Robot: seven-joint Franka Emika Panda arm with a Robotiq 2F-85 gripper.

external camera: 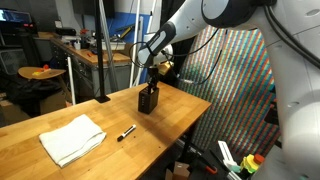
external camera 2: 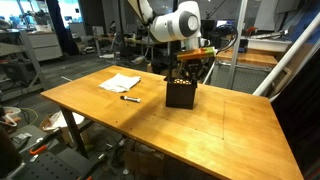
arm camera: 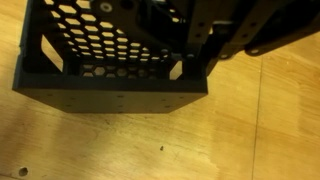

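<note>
A black box (external camera: pixel 148 101) with honeycomb-holed walls stands upright on the right part of the wooden table; in exterior view 2 the same box (external camera 2: pixel 180 97) is near the table's far side. From above, my gripper (external camera: pixel 153 86) reaches down to its top edge. The wrist view looks into the box (arm camera: pixel 110 100), with the gripper at its right-hand wall. The fingers are shut on that wall, though the fingertips are dark and partly hidden. Whether the box's bottom touches the table, I cannot tell.
A folded white cloth (external camera: pixel 72 140) lies on the left of the table, and a dark marker-like tool (external camera: pixel 126 133) with a pale part lies between it and the box. Bare tabletop (external camera 2: pixel 235 130) stretches in front and to the right of the box in exterior view 2.
</note>
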